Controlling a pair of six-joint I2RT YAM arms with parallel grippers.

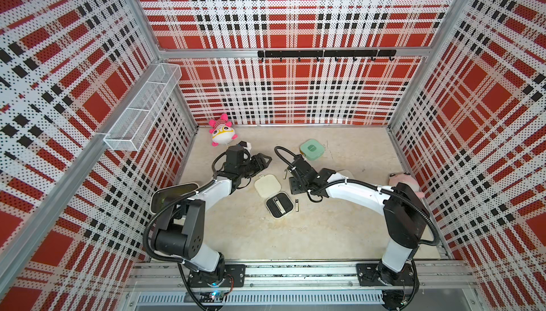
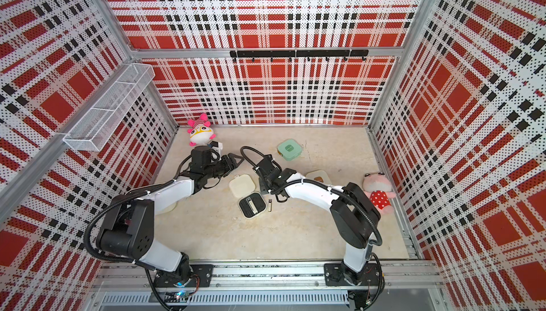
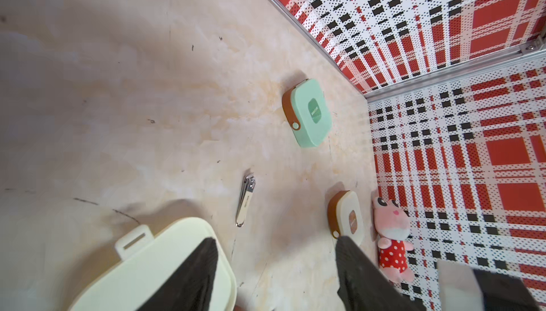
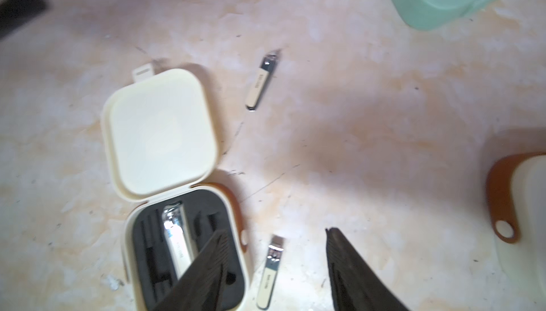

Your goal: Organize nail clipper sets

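Observation:
An open cream case (image 4: 165, 132) lies mid-table, its lid folded flat toward the back. A large silver nail clipper (image 4: 177, 234) sits in its black insert (image 4: 150, 231). Just right of the case a small clipper (image 4: 268, 274) rests on the table, and another small clipper (image 3: 245, 200) lies beyond the lid's right side. Above the table, right of the case, my right gripper is open with nothing between its fingers. Behind and left of the lid hovers my left gripper, its fingers apart and empty.
A closed green case (image 1: 311, 149) stands toward the back, and a closed cream case (image 3: 349, 217) lies to the right, partly under my right arm in the top views. Plush toys (image 1: 222, 129) sit near the table's sides. The front middle is clear.

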